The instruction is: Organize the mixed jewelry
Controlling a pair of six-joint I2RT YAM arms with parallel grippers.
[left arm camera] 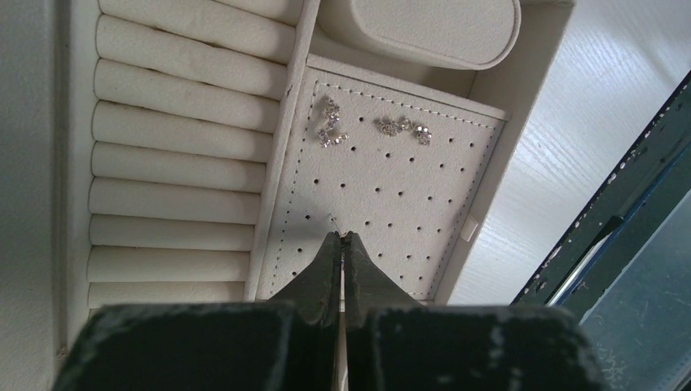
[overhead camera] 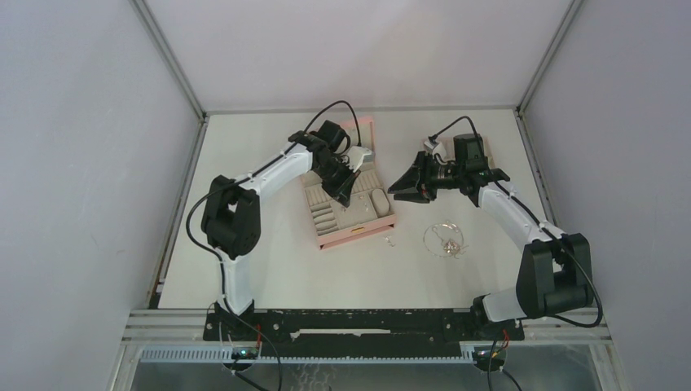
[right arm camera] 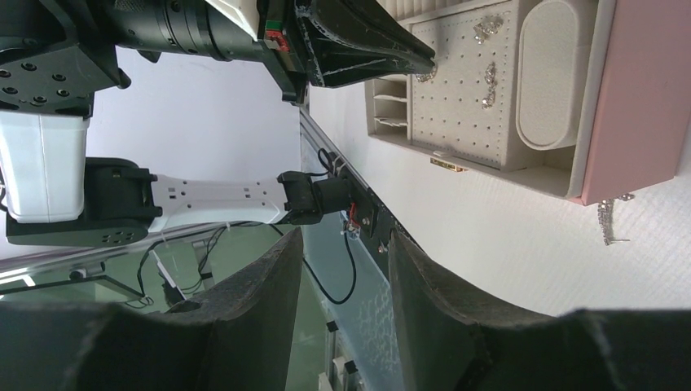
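The pink jewelry box (overhead camera: pixel 356 234) stands open, with ring rolls (left arm camera: pixel 175 167) beside a perforated earring panel (left arm camera: pixel 424 195). Two sparkling earrings, one upright (left arm camera: pixel 329 124) and one sideways (left arm camera: pixel 405 129), lie on that panel. My left gripper is shut just above the panel's holes; a thin pin pokes out at its tips, and a small sparkling earring (right arm camera: pixel 426 75) shows there in the right wrist view. To the box's right, my right gripper is open and empty. Another earring (right arm camera: pixel 605 221) rests on the table by the box.
A round chain or bracelet with tangled jewelry (overhead camera: pixel 450 248) lies on the table at the right. Behind the right arm is a pink-edged container (overhead camera: pixel 489 151), partly hidden. An oval pad (overhead camera: pixel 380 202) sits inside the box. The table's front left is clear.
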